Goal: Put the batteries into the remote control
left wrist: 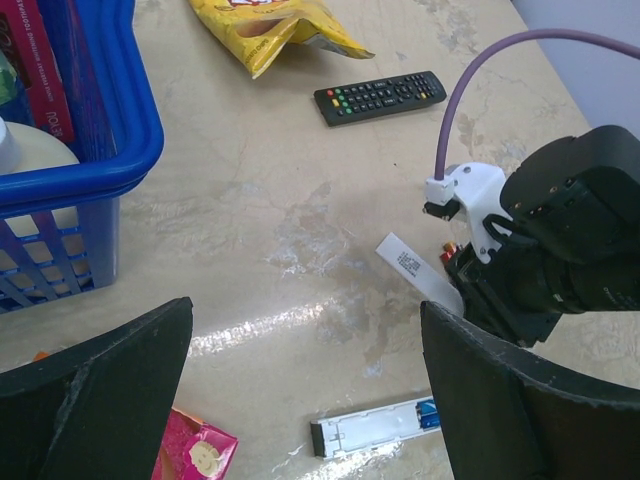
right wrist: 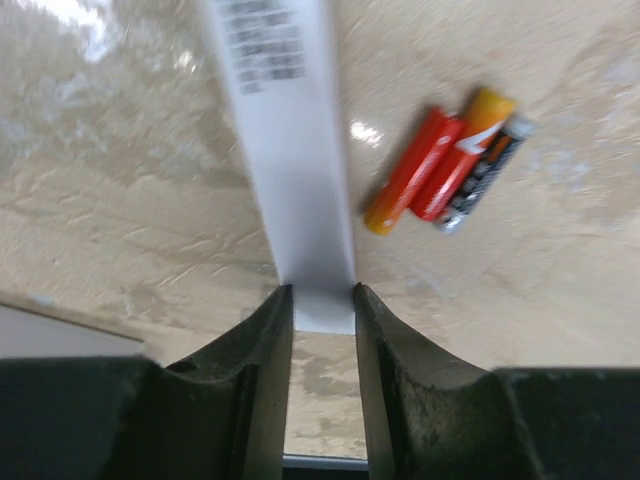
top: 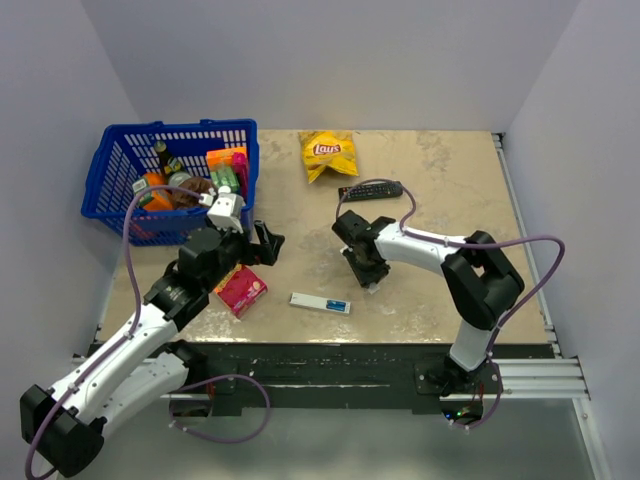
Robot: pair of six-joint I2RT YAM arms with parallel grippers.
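Note:
My right gripper point(top: 368, 275) is low at the middle right, its fingertips close on either side of the end of a white strip point(right wrist: 295, 170) with a printed label; whether it grips it is unclear. Several small batteries point(right wrist: 450, 165), red, orange and dark, lie beside the strip. A black remote point(top: 370, 190) lies further back. A white and grey case with a blue part point(top: 319, 302) lies at the front, perhaps the remote's underside. My left gripper point(top: 265, 245) hangs open and empty beside the basket.
A blue basket point(top: 110, 170) of groceries fills the back left. A yellow chips bag point(top: 328, 152) lies at the back, and a red box point(top: 242, 290) at the front left. The table's back right is clear.

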